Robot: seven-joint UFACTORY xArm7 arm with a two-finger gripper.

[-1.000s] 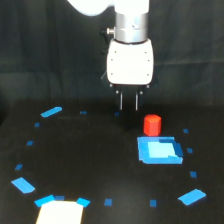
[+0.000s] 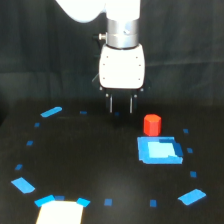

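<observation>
My gripper [image 2: 121, 112] hangs above the dark table in the upper middle of the camera view, pointing down. Its two thin fingers stand apart with nothing visible between them. To its right and a little lower is a red block [image 2: 152, 125], just behind the blue tray or frame [image 2: 143, 152]. Whether the block touches the tray's back edge is hard to tell. A pale light blue patch [image 2: 160, 150] shows inside the tray.
At the bottom left a pale box [image 2: 60, 213] is cut off by the frame's edge, with blue pieces around it. Blue tape strips [image 2: 192, 197] and small blue marks are scattered over the table. The table's middle is otherwise clear.
The arm and gripper have moved left and slightly lower in the view, and the gap between the fingers looks a little wider. The red block and blue tray have stayed put.
</observation>
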